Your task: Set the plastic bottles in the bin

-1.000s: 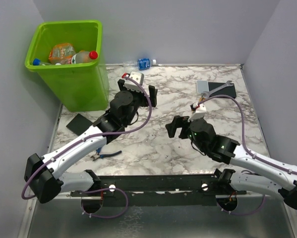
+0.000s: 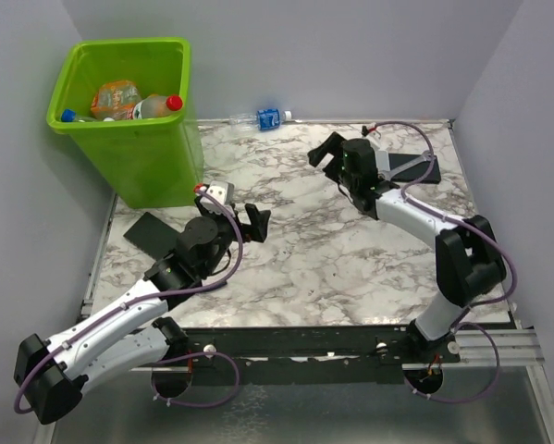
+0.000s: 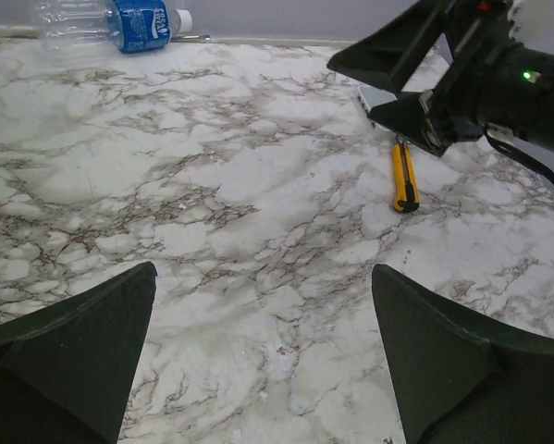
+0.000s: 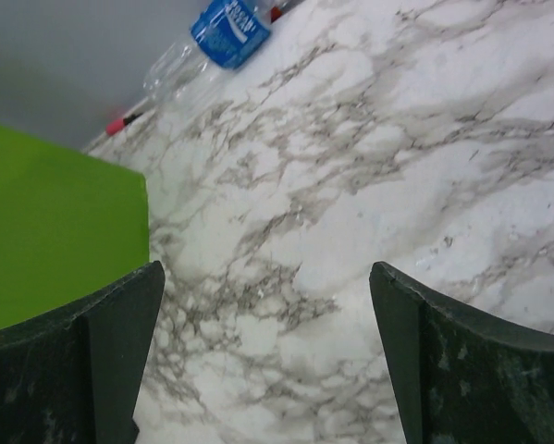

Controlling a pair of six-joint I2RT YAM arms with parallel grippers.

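Observation:
A clear plastic bottle with a blue label [image 2: 269, 119] lies on its side at the table's back edge, right of the green bin [image 2: 152, 171]. Inside the bin are bottles, among them a red-capped one [image 2: 156, 106] and a blue-capped one [image 2: 75, 117]. My left gripper [image 2: 249, 220] is open over the table in front of the bin, nothing between its fingers. Open and empty too, my right gripper [image 2: 321, 157] hangs nearer the bottle, to its front right. The bottle [image 4: 228, 35] shows at the top of the right wrist view, well beyond the fingertips.
A yellow cutter [image 3: 404, 178] lies on the marble table. At the back right are a dark flat pad [image 2: 415, 167] and a wrench [image 2: 428, 155]. Another dark pad [image 2: 151, 235] lies before the bin. The table's middle is clear.
My right gripper has moved back toward the rear of the table. The left one has drawn back toward the front left. The bottle has stayed in place.

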